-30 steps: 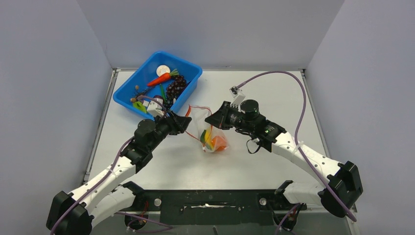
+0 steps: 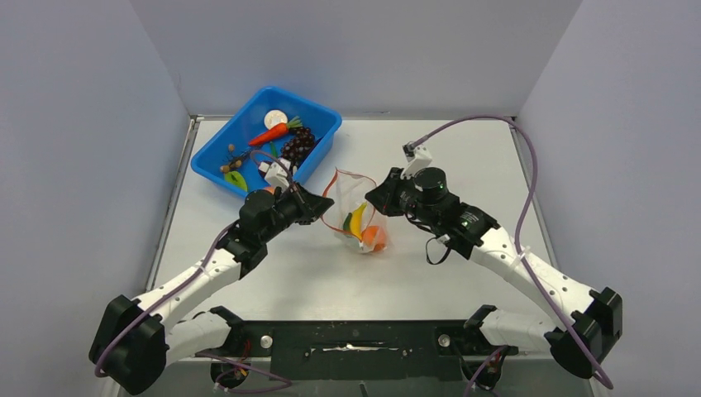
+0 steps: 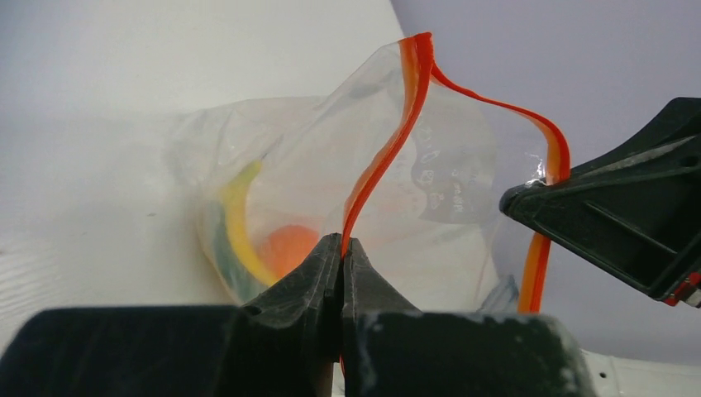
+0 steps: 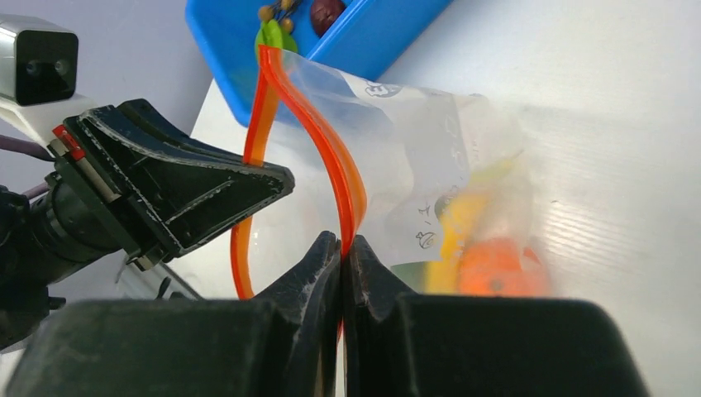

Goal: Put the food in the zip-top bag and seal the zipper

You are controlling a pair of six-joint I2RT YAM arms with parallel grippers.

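Observation:
A clear zip top bag (image 2: 351, 211) with orange zipper edges hangs open between the grippers, holding a yellow banana-like piece (image 2: 358, 217), something dark green and an orange round piece (image 2: 374, 237) at its bottom. My left gripper is shut on one orange zipper edge, and my right gripper is shut on the opposite edge. The bag's lower part rests on the white table (image 2: 438, 289). Its food shows blurred through the plastic in both wrist views.
A blue bin (image 2: 322, 120) at the back left holds a carrot, grapes, a white round item and other food. The table is clear at the right rear and in front of the bag.
Both grippers and the bag's mouth have shifted to the right in the top view. The food in the bag has shifted slightly right with them.

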